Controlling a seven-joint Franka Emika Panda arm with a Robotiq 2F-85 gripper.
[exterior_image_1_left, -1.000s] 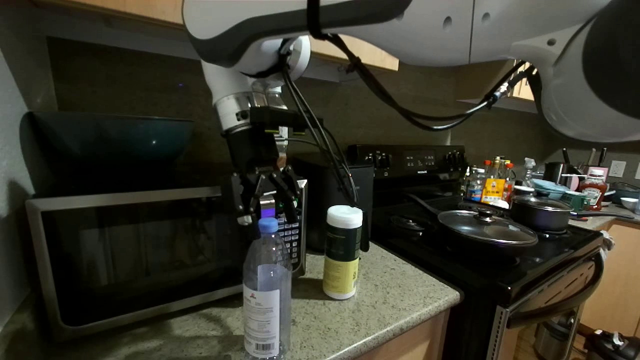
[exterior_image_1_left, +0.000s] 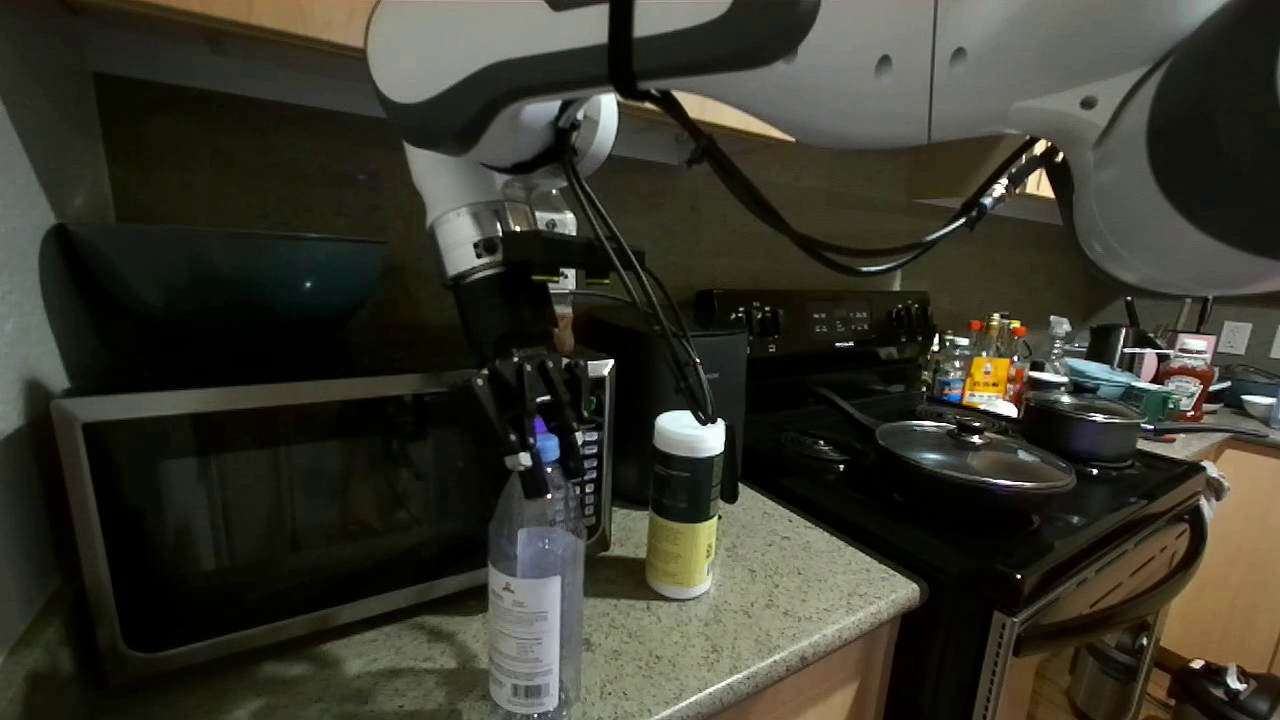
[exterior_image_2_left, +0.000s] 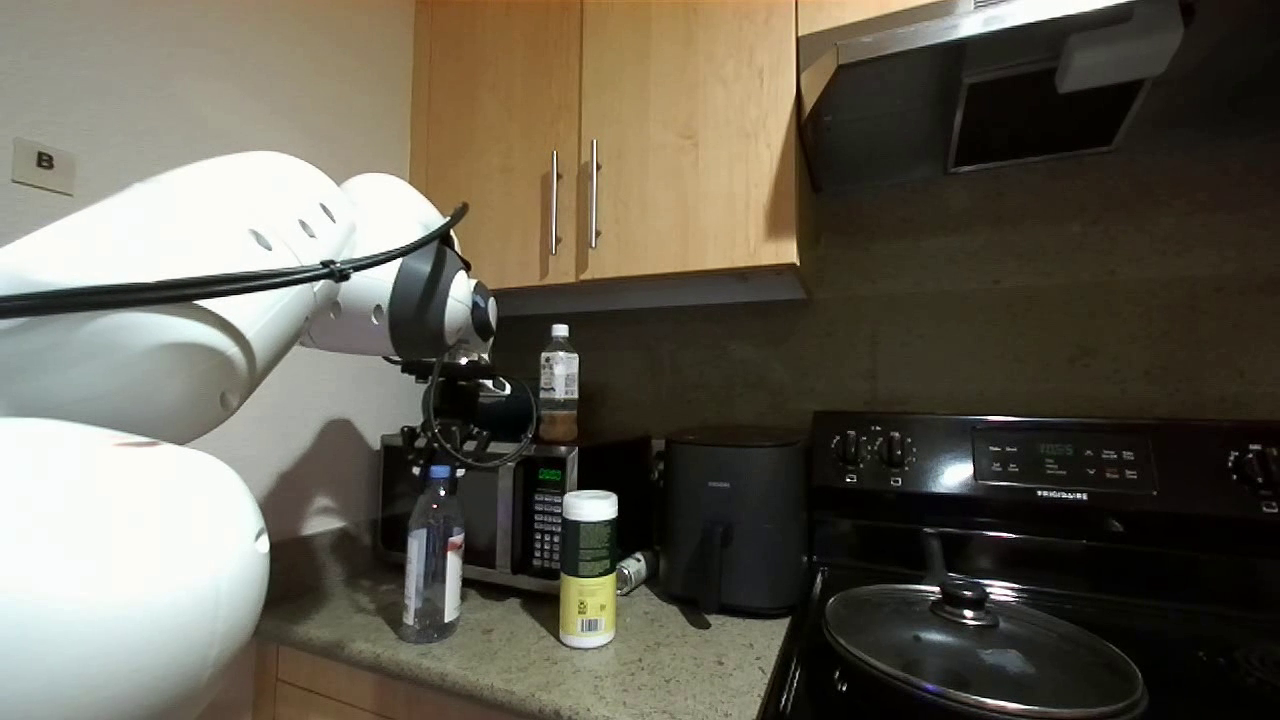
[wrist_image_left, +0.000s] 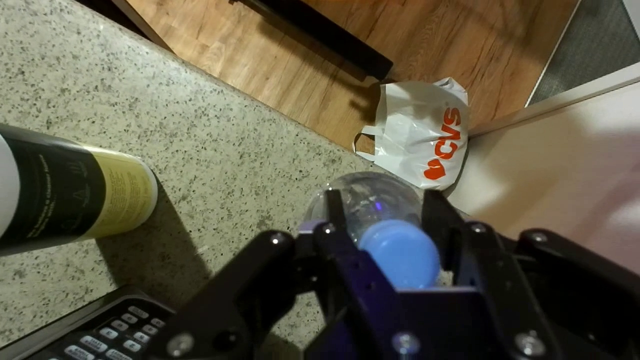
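Note:
A clear plastic bottle (exterior_image_1_left: 524, 612) with a blue cap and a white label stands on the counter in front of the microwave. My gripper (exterior_image_1_left: 548, 470) reaches down from above, with its black fingers on either side of the bottle's top. Seen from the wrist, the blue cap (wrist_image_left: 400, 254) sits between the two fingers, closer to the right one. The fingertips are apart; whether both press on the neck cannot be told. In exterior view 2 the same bottle (exterior_image_2_left: 433, 564) is upright, below the gripper (exterior_image_2_left: 439, 462).
A wipes canister (exterior_image_1_left: 685, 504) stands right of the bottle. Behind are the microwave (exterior_image_1_left: 288, 504) and a black air fryer (exterior_image_2_left: 734, 516); a second bottle (exterior_image_2_left: 559, 384) appears above the microwave. The stove (exterior_image_1_left: 840, 480) lies right. The counter's front edge is close.
My gripper has come down around the bottle's top, and its fingers have drawn closer together. The blue cap has shifted slightly right, while the bottle's base looks almost unmoved.

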